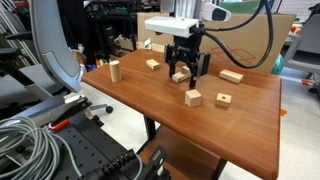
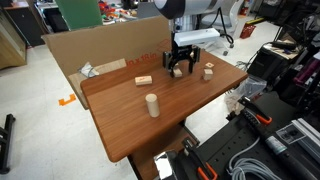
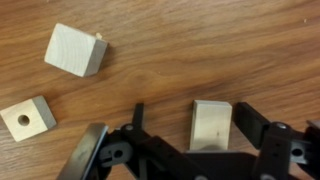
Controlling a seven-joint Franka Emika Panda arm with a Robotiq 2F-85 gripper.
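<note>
My gripper (image 1: pixel 182 79) is low over the wooden table, its fingers part open. Between its two fingers lies a small pale wooden block (image 1: pixel 181 75); in the wrist view this block (image 3: pixel 210 126) sits nearer the right finger (image 3: pixel 262 132), and a wide gap separates it from the left one. Whether the right finger touches it I cannot tell. Exterior view 2 has the gripper (image 2: pixel 180 67) around the block too, partly covering it.
In front are a wooden cube (image 1: pixel 192 98) and a block with a hole (image 1: pixel 223 101). A flat block (image 1: pixel 231 76) lies farther back. Toward the left stand a pale cylinder (image 1: pixel 115 71) and another small block (image 1: pixel 152 64). The table's near right part is bare.
</note>
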